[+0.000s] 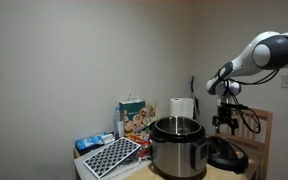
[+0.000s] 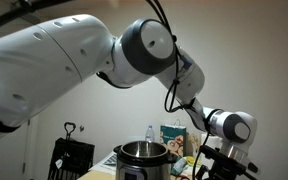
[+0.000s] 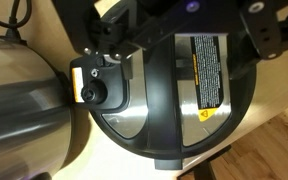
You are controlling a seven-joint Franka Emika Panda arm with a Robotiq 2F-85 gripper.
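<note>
A black and silver pressure cooker lid [image 1: 226,155] lies on the table at the right. In the wrist view the lid [image 3: 164,110] fills the middle, its black handle bar [image 3: 164,95] running up and down and a yellow warning label on its right half. My gripper [image 1: 225,127] hangs above the lid, pointing down, with its fingers apart and nothing held. The steel cooker pot [image 1: 179,150] stands open-topped left of the lid.
A perforated white tray [image 1: 110,157], a blue box [image 1: 90,143], a printed bag [image 1: 133,115] and a paper towel roll [image 1: 181,107] crowd the left and back. A wooden chair [image 1: 259,126] stands behind the lid. In the wrist view, the table edge lies just past the lid, with wooden floor [image 3: 269,150] beyond.
</note>
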